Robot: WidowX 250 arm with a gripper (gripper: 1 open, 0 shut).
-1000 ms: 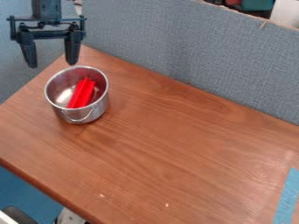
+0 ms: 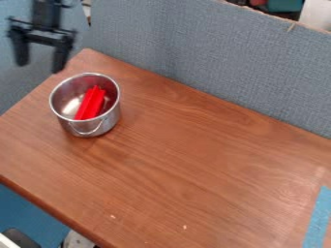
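Note:
A steel pot [image 2: 68, 120] with a wire handle stands on the left part of the wooden table, holding red objects [image 2: 91, 103] that look elongated. My black gripper [image 2: 39, 58] hangs at the upper left, above and behind the pot, blurred, its two fingers apart and nothing seen between them.
The wooden table [image 2: 207, 165] is bare to the right of the pot. Grey padded panels [image 2: 207, 68] stand along the back and left. A light blue strip [image 2: 316, 213] lies at the right edge.
My gripper shifted slightly left, now blurred. The pot and its contents have not moved.

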